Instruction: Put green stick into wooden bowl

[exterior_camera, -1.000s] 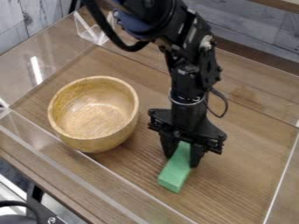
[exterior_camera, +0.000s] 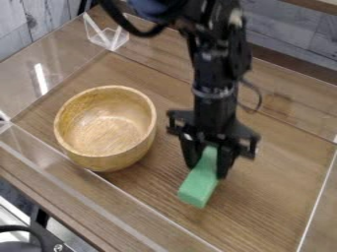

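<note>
The green stick is held by my black gripper in the lower middle of the camera view. Its lower end sticks out below the fingers, slightly tilted, while the upper end is hidden among them. Left of the gripper stands the round wooden bowl, its hollow facing up and looking empty. A gap of bare table separates the stick from the bowl's right rim.
Bare wooden table spreads to the right and in front. A clear plastic piece lies at the far left. Black cables are at the lower left, off the table's edge.
The gripper and the green stick have risen and shifted slightly up the frame, blurred by motion. The bowl has stayed where it was.
</note>
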